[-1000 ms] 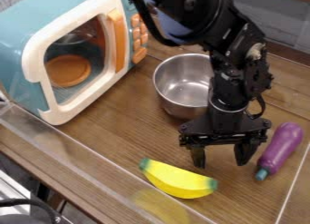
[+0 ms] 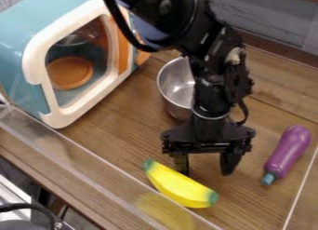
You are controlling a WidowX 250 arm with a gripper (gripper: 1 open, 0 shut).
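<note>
My gripper (image 2: 205,161) hangs open, fingers pointing down over the wooden counter, between a yellow toy banana (image 2: 180,185) at the front and a purple toy eggplant (image 2: 287,155) to the right. Nothing shows between the fingers. A steel bowl (image 2: 173,86) stands behind the gripper, partly hidden by the arm.
A toy microwave (image 2: 40,38) in blue and white, with an orange plate inside, takes up the back left. A clear plastic edge runs along the front left of the counter (image 2: 106,122). Open wood shows left of the gripper.
My gripper and arm have shifted left, toward the area just behind the banana, covering more of the bowl. The eggplant has stayed in place, but the banana has turned slightly.
</note>
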